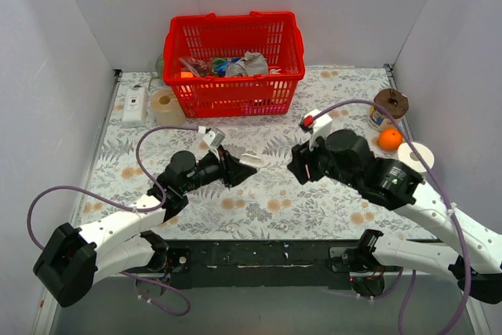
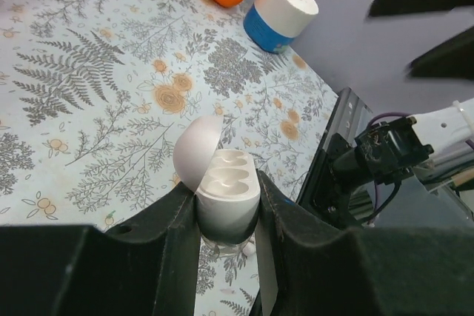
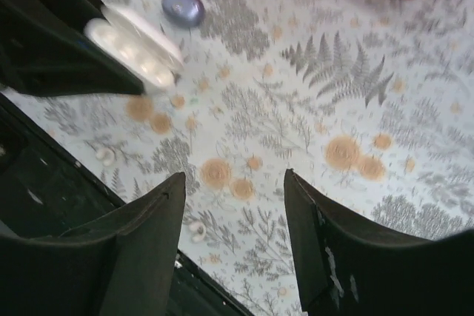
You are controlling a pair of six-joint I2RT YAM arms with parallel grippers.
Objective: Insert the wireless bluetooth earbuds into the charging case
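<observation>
The white charging case is gripped by my left gripper, raised above the table with its lid swung up. Its hollowed inside faces up; whether anything sits in the hollows, I cannot tell. From the top view, the case points right, towards my right gripper. That gripper stands open a short way off, with only the table showing between its fingers. Two small white earbuds appear in the right wrist view, one earbud near the left finger and another earbud farther left, both on the tablecloth.
A small dark blue round thing lies on the cloth beyond the case. The red basket stands at the back. An orange, a paper roll and a brown-topped can line the right side. The middle of the table is clear.
</observation>
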